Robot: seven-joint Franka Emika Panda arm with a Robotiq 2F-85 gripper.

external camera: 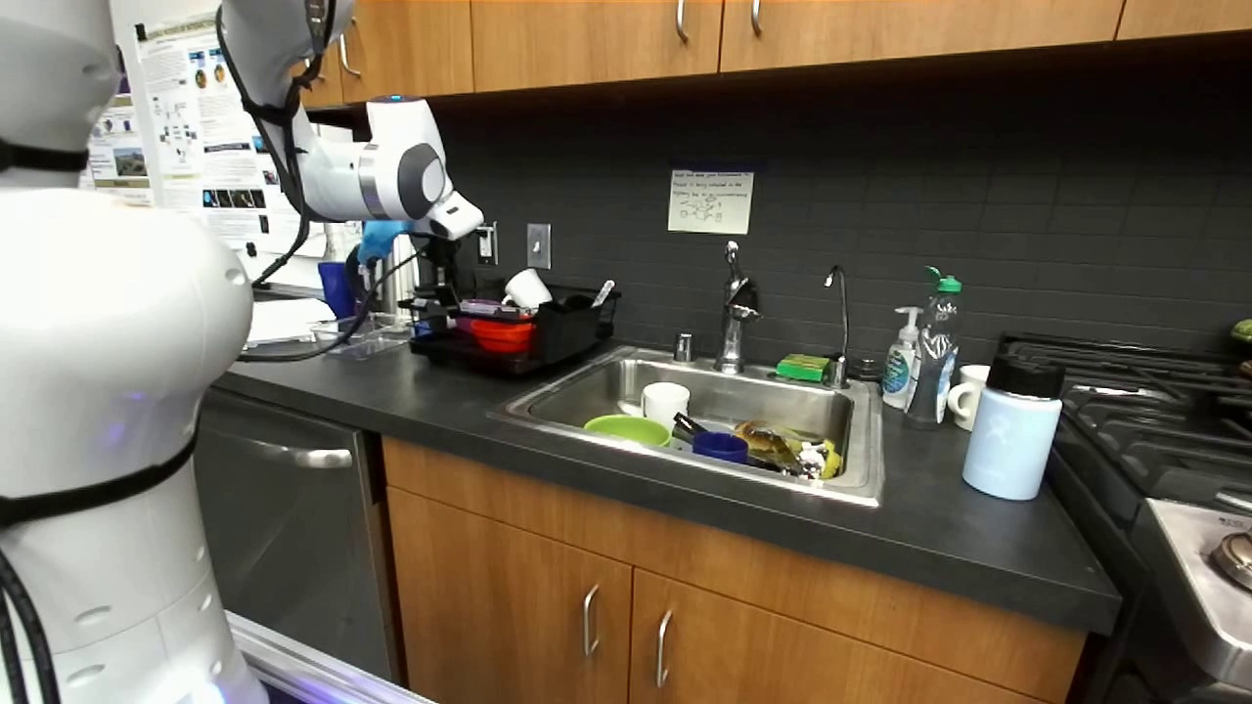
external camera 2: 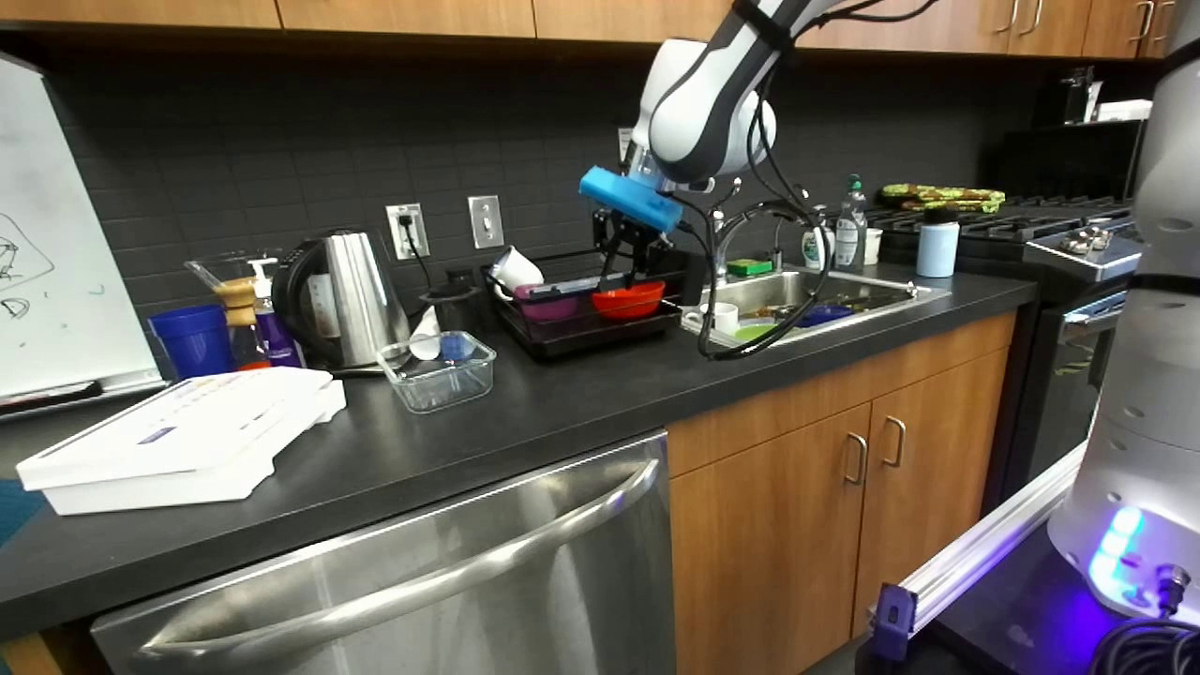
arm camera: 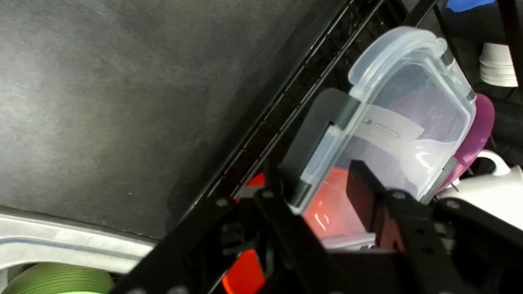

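A clear plastic lid (arm camera: 416,98) with grey side clips lies slanted over the drying rack (arm camera: 289,108) in the wrist view. My gripper is shut on its near end, one finger at each side. Through the lid shows a red bowl (external camera 2: 630,300), which sits in the rack, with a purple bowl (external camera 2: 547,304) beside it. From exterior view 2 my gripper (external camera 2: 619,270) points down over the rack, and the lid (external camera 2: 565,286) appears as a pale strip above the purple bowl. Whether the lid touches the rack is unclear.
A white mug (external camera 2: 517,270) leans at the rack's back left. The sink (external camera: 863,446) holds a green bowl (external camera: 628,428) and several other dishes. A glass container (external camera 2: 444,377) with a blue item in it stands left of the rack, near a kettle (external camera 2: 349,298). Clear counter lies before the rack.
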